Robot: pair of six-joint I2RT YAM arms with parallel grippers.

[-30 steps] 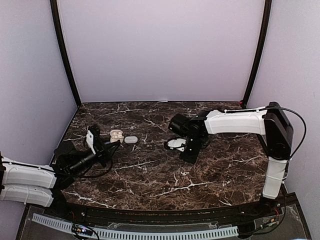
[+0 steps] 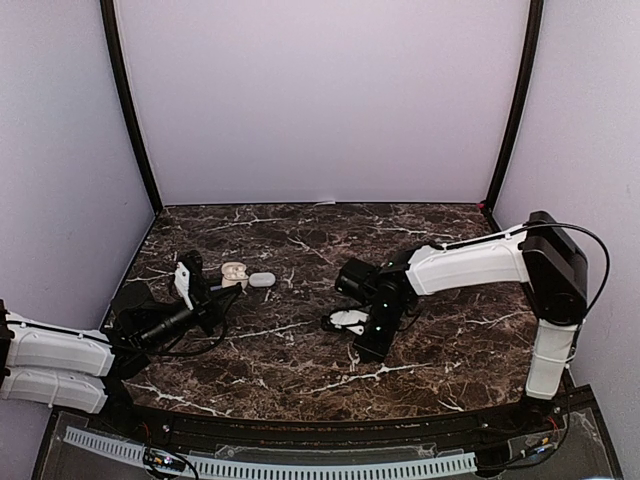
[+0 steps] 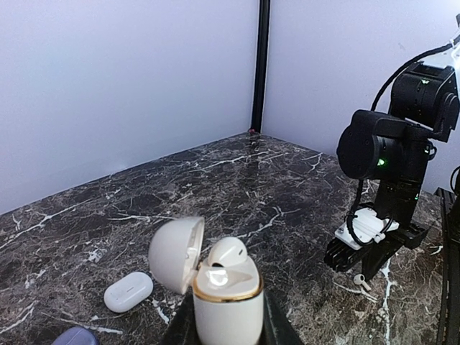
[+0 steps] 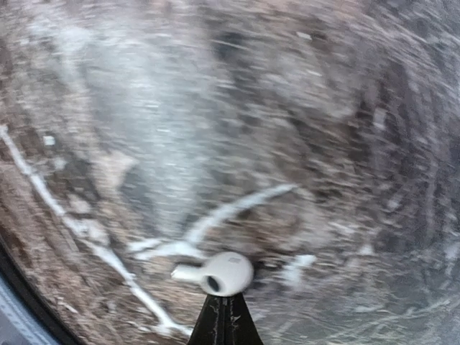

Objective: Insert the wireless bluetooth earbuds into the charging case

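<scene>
The open charging case (image 3: 228, 280), white with a gold band, stands upright between the fingers of my left gripper (image 2: 238, 286), which is shut on it. Its lid (image 3: 176, 253) is tipped back to the left, and a rounded white piece shows inside; I cannot tell if that is an earbud. On the marble table lies a white earbud (image 4: 227, 274), its stem toward the left in the right wrist view. My right gripper is shut with nothing between its fingers. The earbud is just beyond their tips, outside them. In the left wrist view this earbud (image 3: 359, 279) shows beneath the right arm.
A smooth white oval object (image 3: 129, 291) rests on the table near the case. Part of a purplish object (image 3: 76, 336) shows at the bottom left corner of the left wrist view. Between the two arms the marble table (image 2: 290, 350) is bare except for the white oval object and the earbud.
The right gripper has come down and toward the table's front, right up to the earbud. The left arm holds nearly still.
</scene>
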